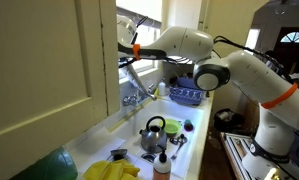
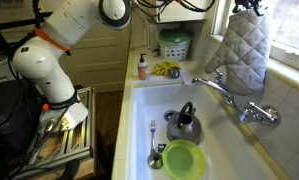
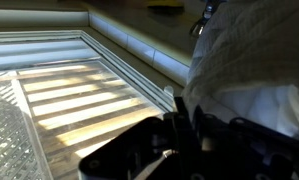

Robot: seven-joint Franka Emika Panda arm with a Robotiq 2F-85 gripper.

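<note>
A grey quilted cloth, which looks like an oven mitt [image 2: 241,62], hangs against the wall by the window in exterior view 2. My gripper [image 2: 249,8] is at its upper end, near the top edge of that view. In the wrist view the pale cloth [image 3: 239,55] fills the upper right, running down to my dark gripper, which is shut on it. The fingertips are dark and partly covered by the cloth. Exterior view 1 shows my arm [image 1: 224,70] stretched across to the window, with the gripper small and hard to make out.
Below is a white sink [image 2: 139,110] holding a kettle [image 2: 184,124], a green bowl [image 2: 184,160] and utensils. A faucet [image 2: 211,88] stands at the sink's wall side. On the counter are a soap bottle [image 2: 143,67] and a yellow cloth [image 1: 111,170]. A cabinet door [image 1: 44,60] stands close by.
</note>
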